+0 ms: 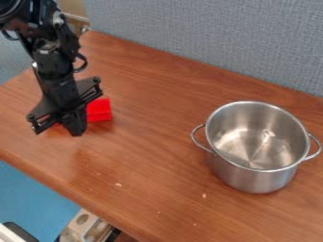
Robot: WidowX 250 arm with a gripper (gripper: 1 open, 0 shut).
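My black gripper (pixel 57 123) is low over the wooden table at the left, its fingertips down beside and partly in front of a red block (pixel 98 108). The block is partly hidden behind the gripper, and I cannot tell whether anything is between the fingers or whether they are shut. A steel pot (pixel 252 169) with two wire handles stands upright on the right side of the table, apart from the gripper.
The wooden table (pixel 151 189) is clear between the block and the pot. A grey padded wall (pixel 214 38) runs along the back. A blue surface (pixel 32 194) lies beyond the near left edge.
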